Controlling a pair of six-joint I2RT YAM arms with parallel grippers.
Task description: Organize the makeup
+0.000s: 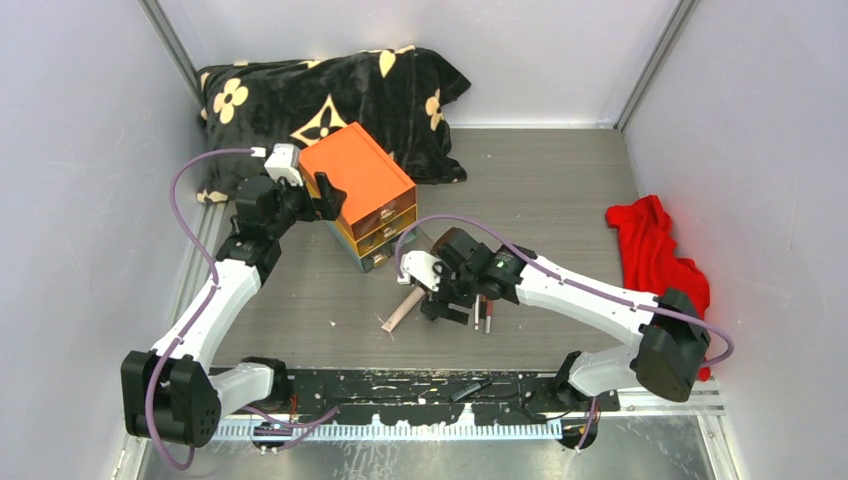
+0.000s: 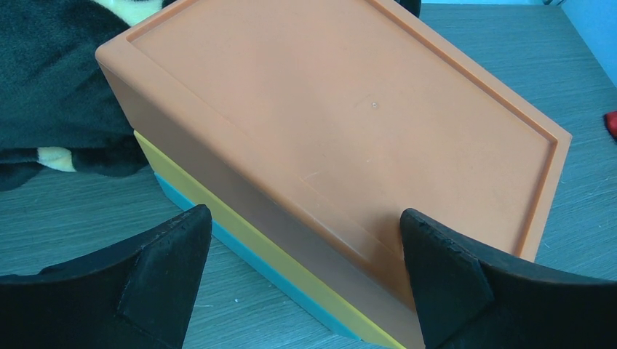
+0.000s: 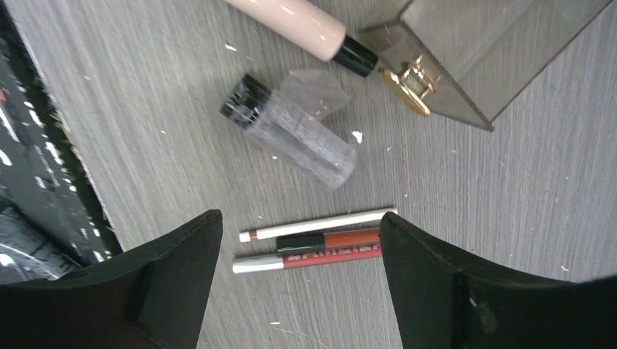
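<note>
An orange-topped drawer box (image 1: 355,170), with yellow and blue lower tiers, stands at the upper middle. My left gripper is at its top edge, fingers apart. My right gripper hangs over makeup on the table, fingers apart: a beige tube (image 3: 291,22), a clear black-capped bottle (image 3: 298,138), a white pencil (image 3: 313,224), a red-brown pen (image 3: 349,238) and a red-and-white pencil (image 3: 320,256). A transparent drawer (image 3: 509,43) with a gold knob is at the right wrist view's upper right.
A black patterned blanket (image 1: 250,110) lies behind the box, a red cloth (image 1: 650,250) at the right. The table (image 1: 530,180) is clear between the blanket and the red cloth.
</note>
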